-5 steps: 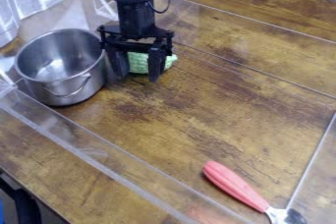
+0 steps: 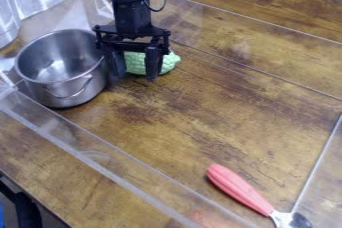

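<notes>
My black gripper [image 2: 134, 62] hangs low at the upper left, just right of a steel pot [image 2: 63, 69], its fingers down around or in front of a pale green corn-like object [image 2: 166, 63] that lies on the wooden table. The gripper hides part of that object, and I cannot tell whether the fingers hold it.
A pink-handled utensil [image 2: 239, 188] lies at the lower right. Clear plastic edges run around the work area. The middle and right of the wooden table [image 2: 241, 102] are otherwise bare. A pale curtain hangs at the back left.
The gripper is slightly further left, toward the pot, than about a second ago, and more of the green object shows to its right. The pot and utensil have not moved.
</notes>
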